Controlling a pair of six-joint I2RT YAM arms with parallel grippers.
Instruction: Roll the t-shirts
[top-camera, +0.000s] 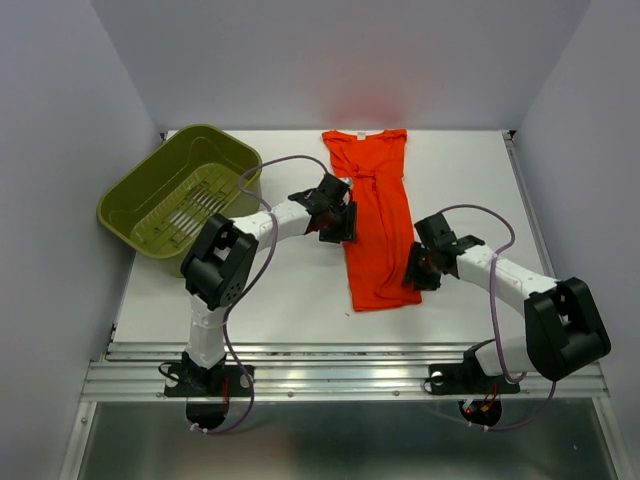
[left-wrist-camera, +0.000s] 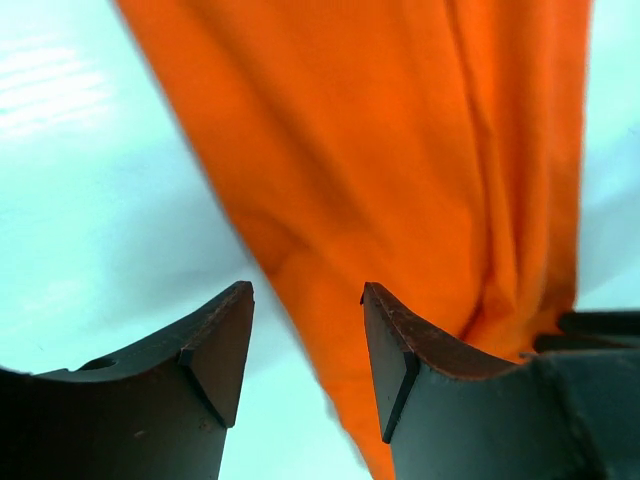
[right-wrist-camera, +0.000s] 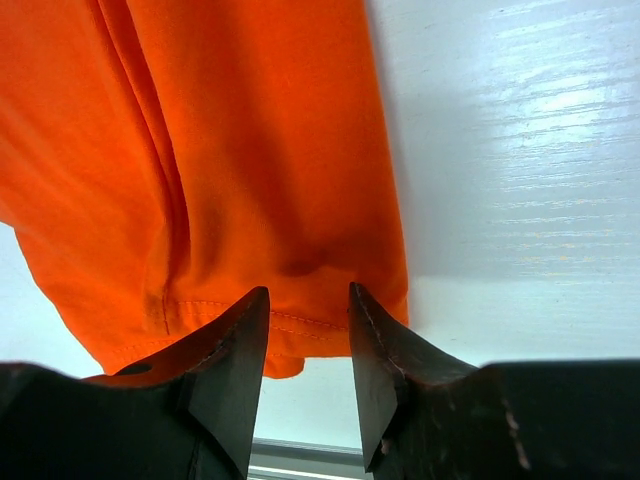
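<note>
An orange-red t-shirt (top-camera: 382, 225) lies folded into a long narrow strip, its collar end at the far side of the table and its hem toward me. Over the strip's left edge, about midway, my left gripper (top-camera: 350, 222) hangs open; in its wrist view the cloth (left-wrist-camera: 330, 180) passes below the parted fingers (left-wrist-camera: 225, 335). My right gripper is open at the lower right corner of the shirt, above the stitched hem (right-wrist-camera: 300, 325). Nothing is visibly pinched in either one. A lengthwise crease (right-wrist-camera: 165, 190) runs down the fabric.
An olive-green basket (top-camera: 130, 185), empty, stands at the table's left, beside the left arm. The white table (top-camera: 455, 175) is bare to the right of the shirt and at the front left. A metal rail (top-camera: 330, 350) borders the front edge.
</note>
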